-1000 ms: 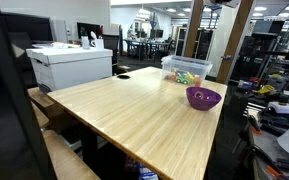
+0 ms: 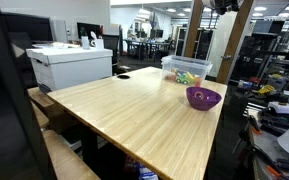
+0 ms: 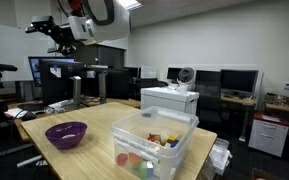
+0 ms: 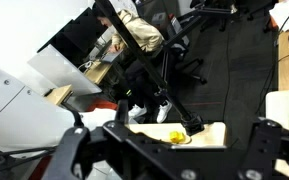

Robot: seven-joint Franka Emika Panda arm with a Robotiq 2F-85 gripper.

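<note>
My gripper [image 3: 56, 38] is raised high above the table at the upper left of exterior view 2, its fingers apart with nothing visible between them. Only its lower part shows at the top edge of exterior view 1. A purple bowl [image 2: 203, 98] rests near the table's right edge, well below the gripper; its inside is plainly visible in exterior view 2. Farther along the table stands a clear plastic bin [image 3: 158, 135] with several colourful items inside. Dark finger parts line the bottom of the wrist view, which looks out over the room.
The wooden table [image 2: 134, 110] has a broad bare surface. There is a small dark round hole near its far edge. White cabinets [image 2: 72, 69] stand beyond the table. In the wrist view, a seated person [image 4: 134, 38] is visible in the room.
At the top of exterior view 1, the gripper has shifted slightly. The bowl and bin are where they were.
</note>
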